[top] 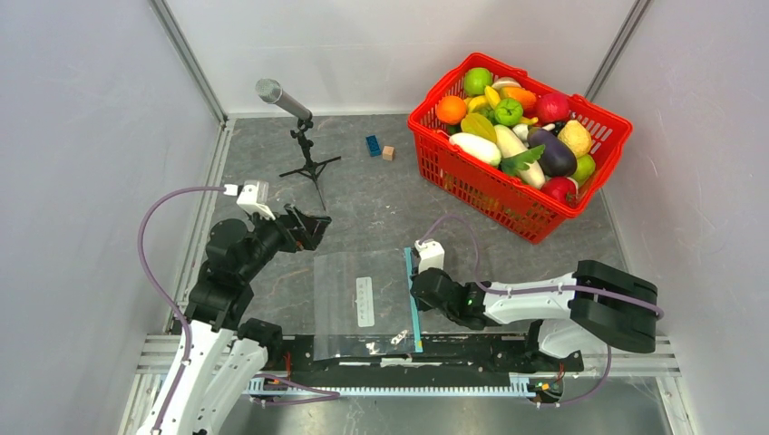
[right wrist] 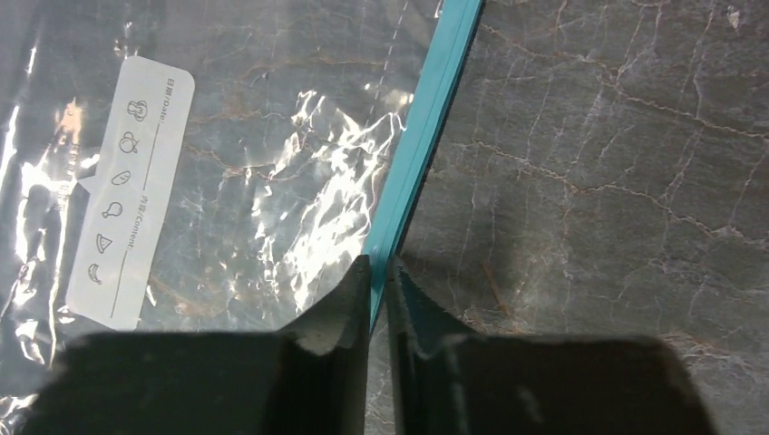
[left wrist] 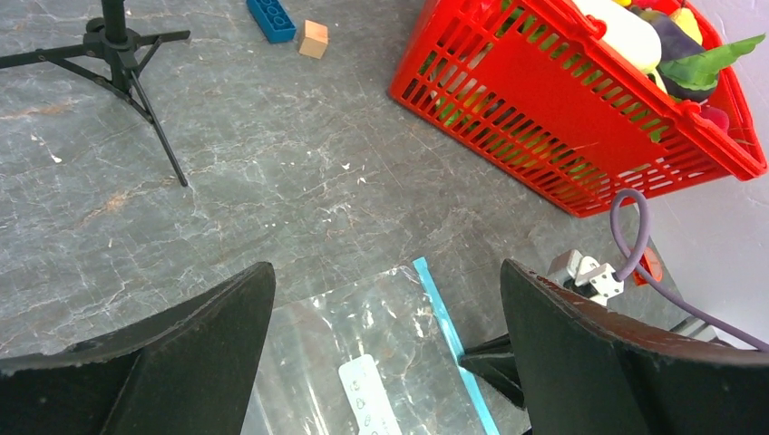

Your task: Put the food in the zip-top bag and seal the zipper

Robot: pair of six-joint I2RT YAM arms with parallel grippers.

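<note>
A clear zip top bag [top: 341,290] lies flat on the grey table, with a white label [top: 365,302] and a teal zipper strip [right wrist: 426,109] along its right edge. At that strip, my right gripper has its fingertips close together, a narrow gap between them. The strip runs down into this gap; whether the fingers pinch it cannot be told. To the left and above the bag, my left gripper hangs open and empty. An orange-red piece [left wrist: 650,266] shows beyond the right arm in the left wrist view; the arm hides it from above.
A red basket [top: 476,195] full of toy fruit and vegetables stands at the back right. A microphone on a tripod [top: 308,154] stands back left. Near it lie a blue brick [top: 373,146] and a wooden cube [top: 388,153]. The middle table is clear.
</note>
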